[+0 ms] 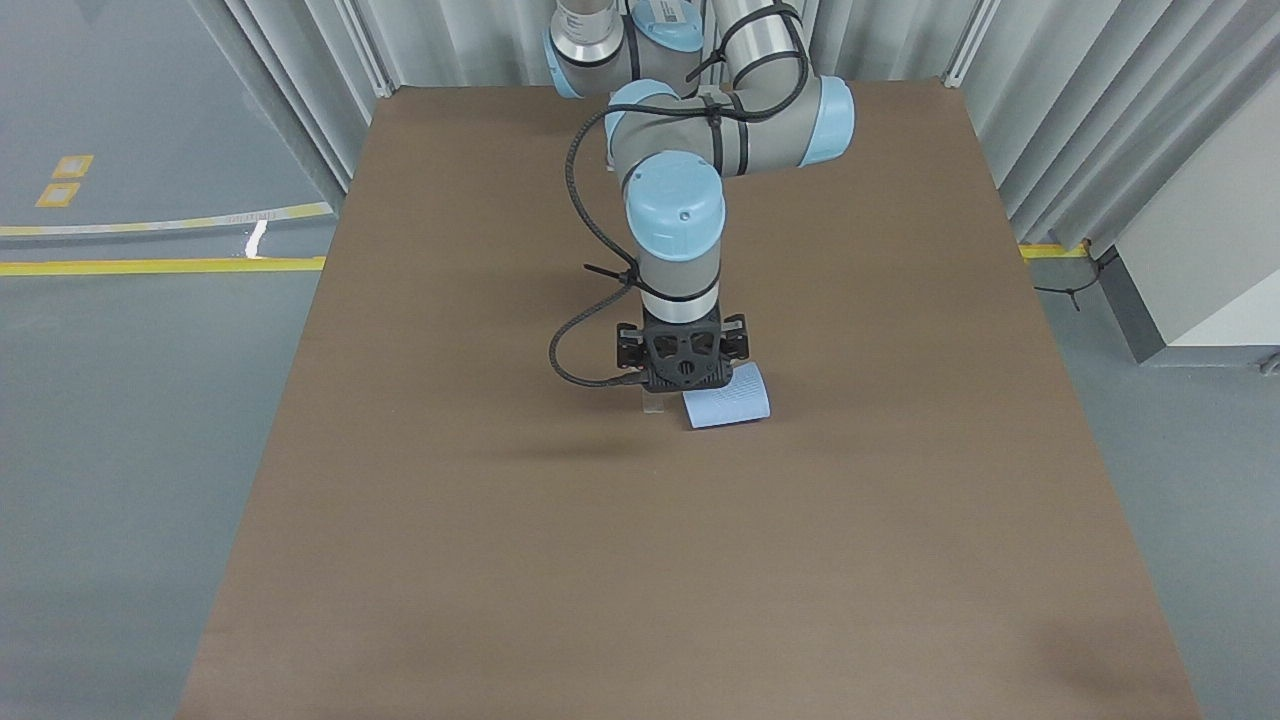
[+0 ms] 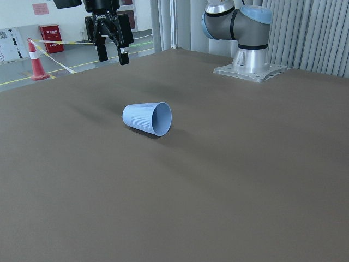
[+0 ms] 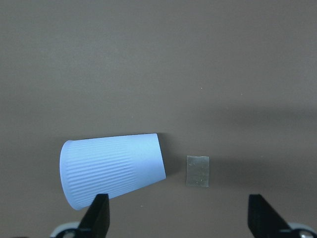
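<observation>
A light blue ribbed cup [image 1: 727, 400] lies on its side on the brown table [image 1: 684, 564], partly hidden by my gripper in the front view. In the left view the cup [image 2: 139, 117] has its mouth toward the camera's right. My gripper [image 2: 113, 57] hangs above and behind it, open and empty. In the wrist view both fingertips [image 3: 101, 208] are wide apart at the bottom edge, with the cup [image 3: 111, 166] just above the left one. A small clear square patch [image 3: 197, 171] lies on the table right of the cup's base.
The rest of the tabletop is bare around the cup. A robot base [image 2: 251, 68] stands at the back of the table, with curtains behind. Floor, a traffic cone [image 2: 37, 65] and a red box lie beyond the table edges.
</observation>
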